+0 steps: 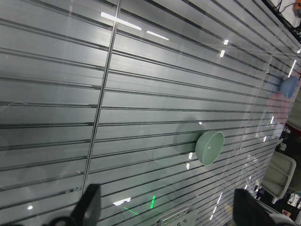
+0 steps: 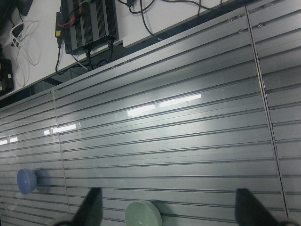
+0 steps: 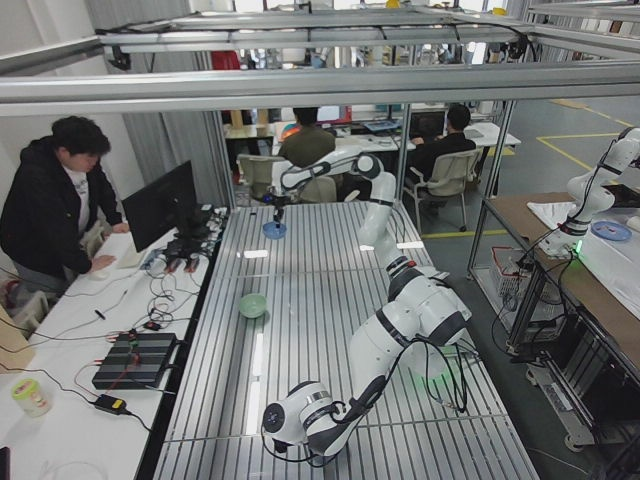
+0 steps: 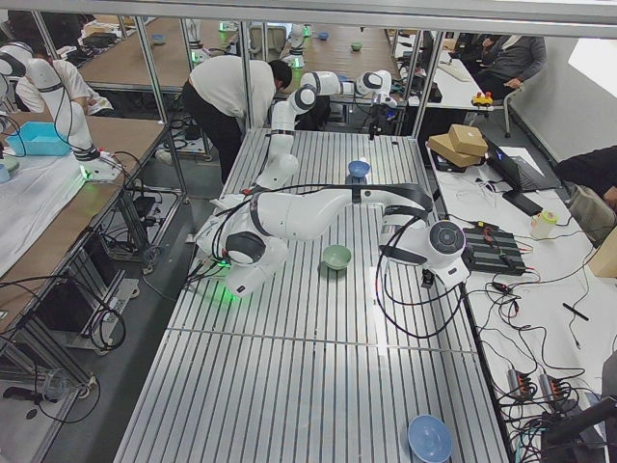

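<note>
A blue bowl [image 3: 275, 231] stands at the table's far end, below the far arm's gripper. A green bowl [image 3: 253, 306] [image 4: 336, 258] sits mid-table, and another blue bowl [image 4: 430, 438] near the front in the camera right view. In the left wrist view, my left gripper has its fingertips wide apart, empty, with the green bowl [image 1: 209, 148] and a blue bowl [image 1: 289, 87] beyond. My right gripper is likewise open and empty; its view shows a blue bowl [image 2: 26, 181] and the green bowl [image 2: 142, 213].
The slatted metal table [image 3: 220, 390] is mostly clear. A white side desk [image 3: 50, 440] holds a monitor, black boxes and cables, with a man beside it. Aluminium frame posts rise at the corners; another robot table stands alongside.
</note>
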